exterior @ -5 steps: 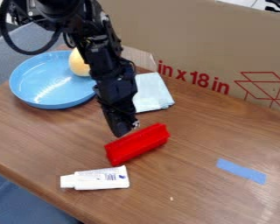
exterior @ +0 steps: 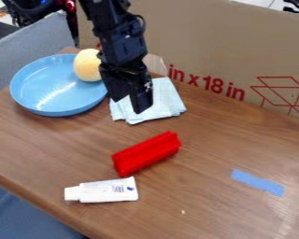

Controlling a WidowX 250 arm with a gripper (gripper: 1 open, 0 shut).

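Note:
My dark gripper (exterior: 137, 97) hangs open over a folded pale cloth (exterior: 164, 105) at the upper middle, nothing seen between its fingers. Left of it, a blue plate (exterior: 46, 89) lies with a round pale yellow object (exterior: 85, 63) at its back right, partly behind the arm. A red oblong object (exterior: 146, 152) lies in the middle of the wooden table, in front of the gripper. A white tube (exterior: 100, 190) lies near the front left edge.
A cardboard box (exterior: 234, 56) stands along the back. A strip of blue tape (exterior: 257, 182) is on the table (exterior: 220, 215) at the right, where the surface is otherwise clear. The table's edge runs along the lower left.
My gripper has moved up and back, away from the red object to over the cloth. The objects on the table have not visibly moved.

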